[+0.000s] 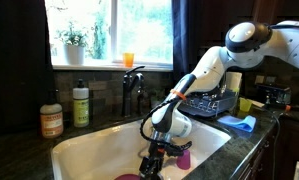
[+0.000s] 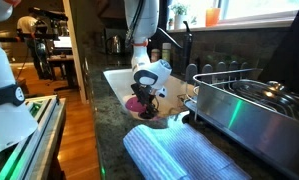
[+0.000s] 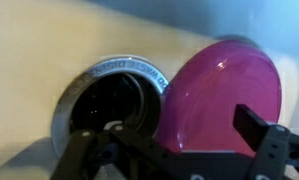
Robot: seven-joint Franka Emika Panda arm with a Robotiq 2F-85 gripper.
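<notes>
A magenta plate or shallow bowl (image 3: pixel 217 100) lies in the sink beside the round metal drain (image 3: pixel 64 118), its left edge reaching the drain ring in the wrist view. My gripper is open above them, one finger over the drain side and the other over the plate's right part. The plate's left part shows between the fingers. Exterior view 1 has the arm reaching down into the white sink (image 1: pixel 79 158), with a sliver of the magenta plate (image 1: pixel 127 177) at the bottom edge. Whether the fingertips touch the plate is unclear.
A pink cup (image 1: pixel 184 160) stands in the sink to the right of the gripper. Behind are the faucet (image 1: pixel 129 88), a soap bottle (image 1: pixel 81 104) and an amber bottle (image 1: pixel 51 118). A dish rack (image 2: pixel 254 105) and a blue cloth (image 2: pixel 179 150) occupy the counter.
</notes>
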